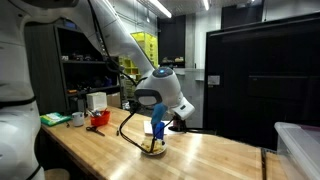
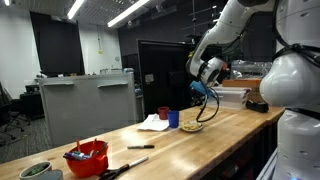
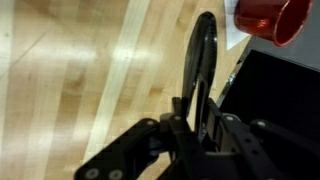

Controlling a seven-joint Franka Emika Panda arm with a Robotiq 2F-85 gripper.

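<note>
My gripper is shut on a dark, elongated object point(image 3: 201, 55) in the wrist view. The object's far end reaches up over the wooden table, and its exact kind cannot be made out. A red mug point(image 3: 272, 15) shows at the upper right, apart from the held object. In exterior view 2, a blue cup point(image 2: 173, 118) and the red mug point(image 2: 163, 113) stand near a plate point(image 2: 192, 127) with yellowish contents. Exterior view 1 shows the plate point(image 1: 153, 148) below and to the left of the gripper; the fingers are too small there to read.
White paper or cloth point(image 2: 154, 124) lies by the mugs. A red container point(image 2: 87, 158) with items, a knife-like tool point(image 2: 122, 168), a dark marker point(image 2: 141, 147) and a pot point(image 2: 36, 171) occupy the other end. The table's right part point(image 1: 225, 155) is clear in exterior view 1.
</note>
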